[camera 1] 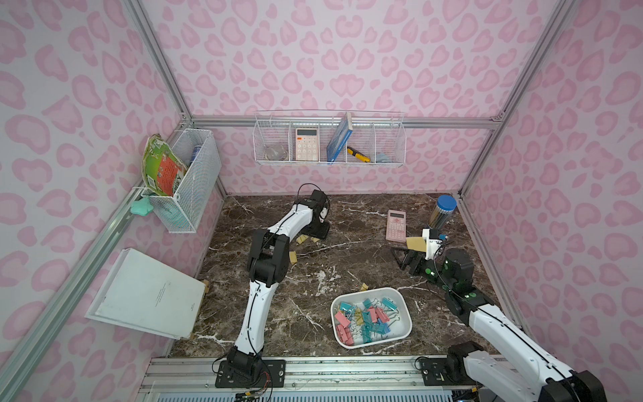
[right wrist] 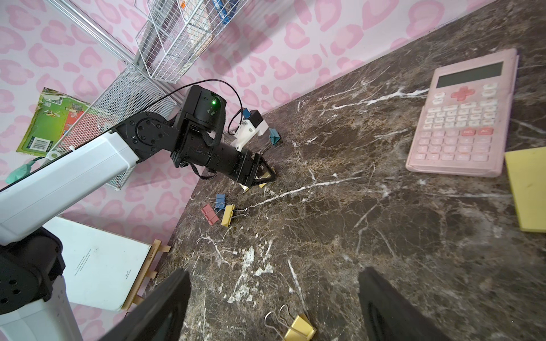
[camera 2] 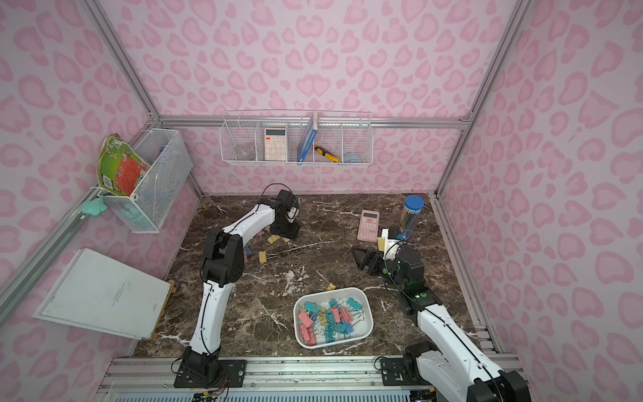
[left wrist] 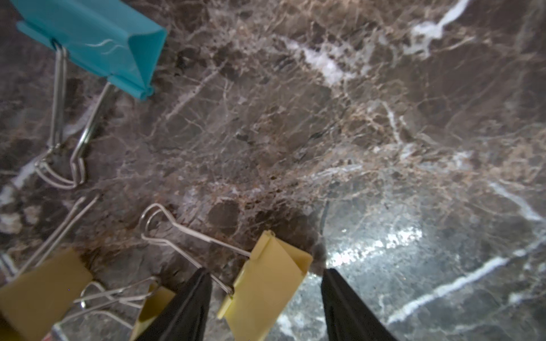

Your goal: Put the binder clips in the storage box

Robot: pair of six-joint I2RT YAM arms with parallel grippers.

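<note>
The white storage box (camera 1: 395,325) at the front holds several pink, teal and yellow binder clips. In the left wrist view my left gripper hangs low with its fingers open at either side of a yellow clip (left wrist: 267,281); a teal clip (left wrist: 108,39) and other yellow clips (left wrist: 42,287) lie beside it. Pink and blue clips (right wrist: 209,213) lie at the left. My right gripper is open above the table at the right; a lone yellow clip (right wrist: 298,330) lies beyond its fingers, near the box.
A pink calculator (camera 1: 396,225), yellow pad (right wrist: 526,187) and blue-lidded canister (camera 1: 442,213) stand at the right. Wire baskets (camera 1: 371,137) hang on the walls, and a white board (camera 1: 144,294) is at the left. The table's middle is clear but for a few loose binder clips.
</note>
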